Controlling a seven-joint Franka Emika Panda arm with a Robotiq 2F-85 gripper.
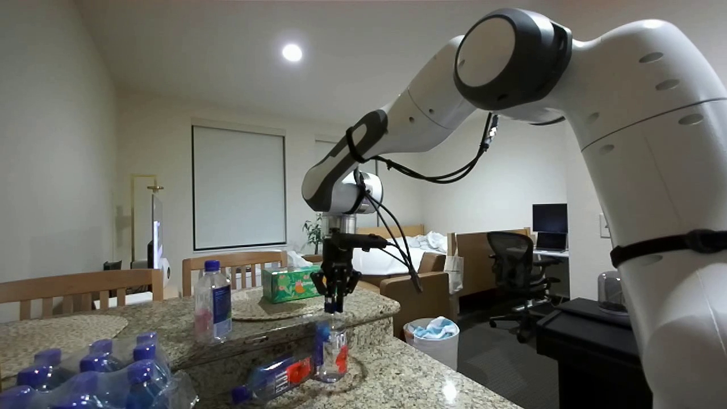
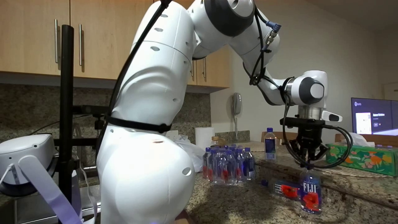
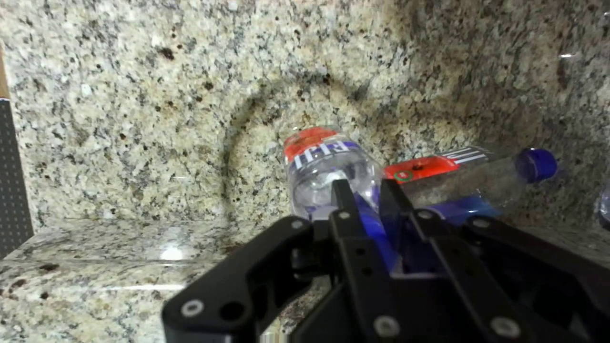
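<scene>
A clear Fiji bottle (image 2: 311, 194) with a red and blue label stands on the lower granite counter. My gripper is over it from above, with its narrowed fingers on either side of the blue cap (image 3: 377, 231). Whether both fingers press on the cap does not show clearly. In exterior view 1 the same bottle (image 1: 331, 354) has its top hidden by the dark fingers (image 1: 330, 303). A second Fiji bottle (image 3: 452, 171) lies on its side right beside it, its blue cap pointing away from the standing bottle.
A third bottle (image 1: 213, 303) stands on the raised ledge near a green tissue box (image 1: 289, 283). Several wrapped bottles (image 2: 227, 164) are grouped on the lower counter. The ledge's step rises close behind the standing bottle. Bare counter (image 1: 422, 382) lies to its right in exterior view 1.
</scene>
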